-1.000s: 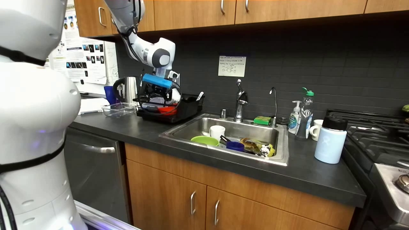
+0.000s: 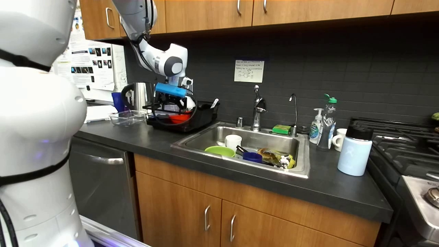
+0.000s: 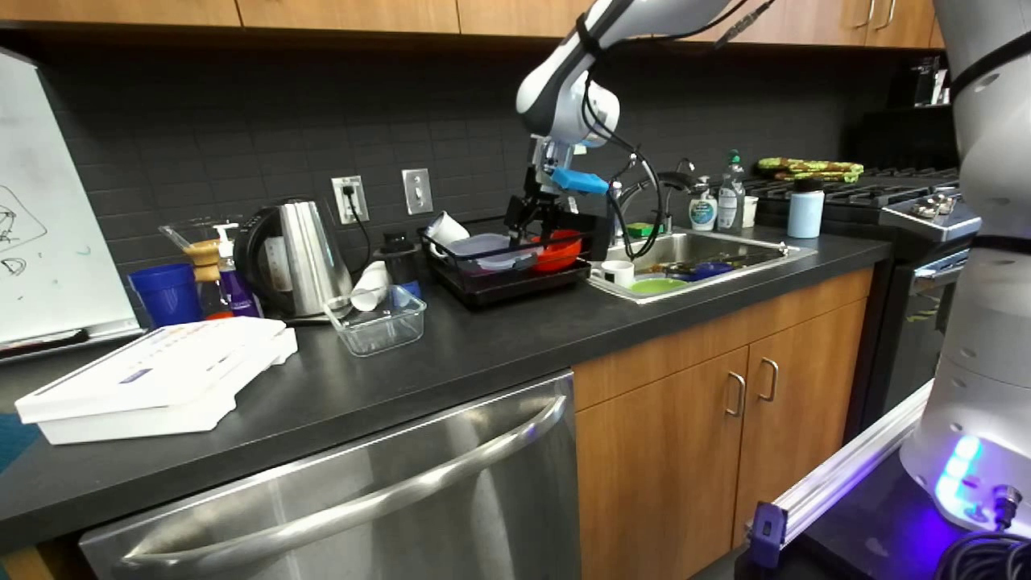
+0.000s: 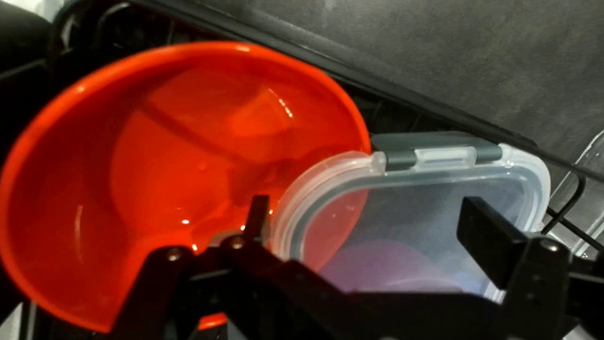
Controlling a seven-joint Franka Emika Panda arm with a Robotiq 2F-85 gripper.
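In the wrist view my gripper is open, its black fingers spread wide above a clear plastic lid (image 4: 419, 209) with a grey seal and a grey clip. One finger is near the lid's left edge; the other is over its right part. Nothing is seen gripped. Part of the lid overlaps an orange-red bowl (image 4: 170, 153), and something purple shows through it. Both lie in the black dish rack (image 2: 201, 117), as exterior view 2 also shows, with the gripper (image 3: 527, 217) low over them. Whether the fingers touch the lid I cannot tell.
A white cup (image 3: 446, 232) leans at the rack's left end. Left of the rack are a glass dish (image 3: 382, 324) and a kettle (image 3: 314, 256). The sink (image 2: 302, 152), on the other side, holds several dishes. Bare counter lies in front of the rack.
The arm's end has sunk slightly and shifted a little to the right in exterior view 1, bringing the gripper lower into the rack. The sink and counter items look the same.
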